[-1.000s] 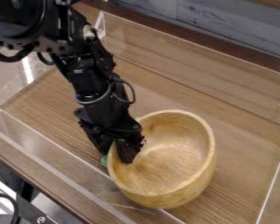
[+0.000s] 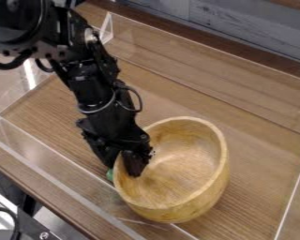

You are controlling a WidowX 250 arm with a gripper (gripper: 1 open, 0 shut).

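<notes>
The black robot arm reaches down from the upper left, its gripper (image 2: 124, 161) low at the near-left rim of a large light wooden bowl (image 2: 184, 183). Part of the gripper overlaps the inside of the bowl. A small green object (image 2: 112, 175) shows just outside the bowl's left side, beside the fingertips, mostly hidden by gripper and bowl. Whether the fingers are open or closed on anything is hard to make out.
The wooden tabletop (image 2: 228, 94) is clear behind and to the right of the bowl. A clear strip runs along the front-left edge, with dark hardware and cables below it.
The arm has shifted slightly over the last second around the bowl's left rim; the bowl and green object look nearly unchanged.
</notes>
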